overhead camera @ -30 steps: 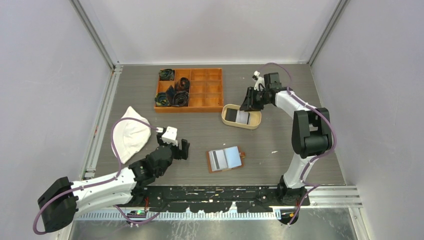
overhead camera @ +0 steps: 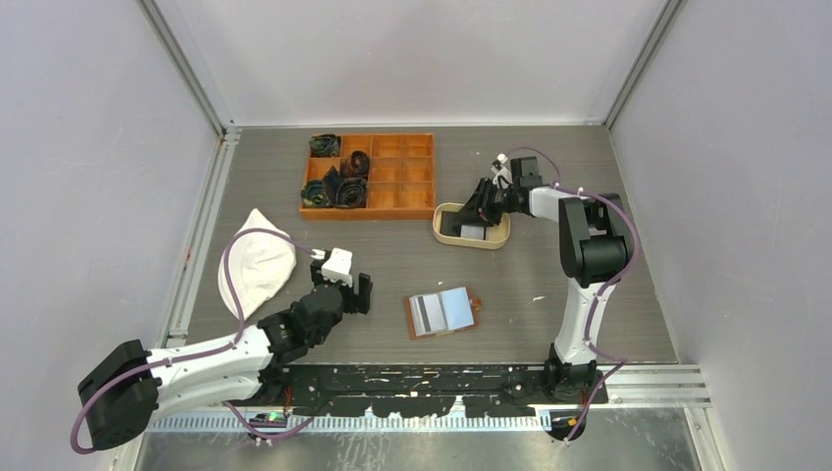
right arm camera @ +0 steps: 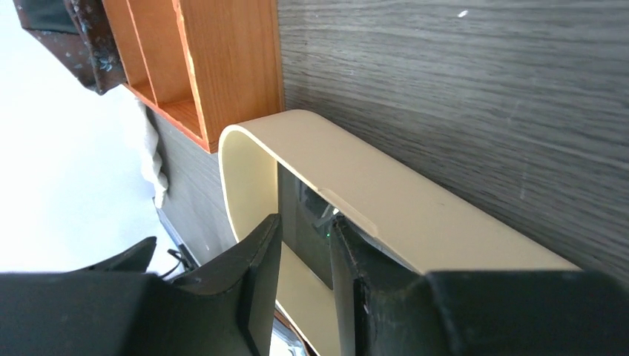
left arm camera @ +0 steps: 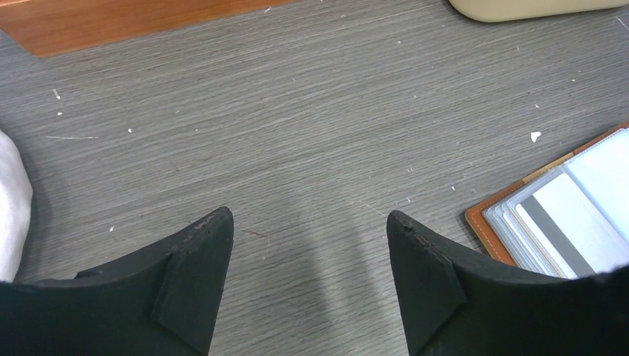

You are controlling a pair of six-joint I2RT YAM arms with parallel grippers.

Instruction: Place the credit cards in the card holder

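Note:
In the top view a cream oval box [overhead camera: 463,242] holds a dark flat piece and a pale card [overhead camera: 473,232]. My right gripper is down at that box, fingers part open at its near wall; in the right wrist view a dark card [right arm camera: 297,230] shows behind them, and whether they touch it is unclear. The card holder [overhead camera: 442,312], brown with clear sleeves and some cards, lies open on the table. My left gripper hangs open over bare table left of the holder, with nothing between its fingers.
An orange compartment tray [overhead camera: 402,172] with dark rolled items stands at the back, just left of the box. A white cloth [overhead camera: 255,265] lies at the left. The table's middle is clear.
My right gripper has come down into the cream box, and the box has shifted slightly left. The left arm has barely moved.

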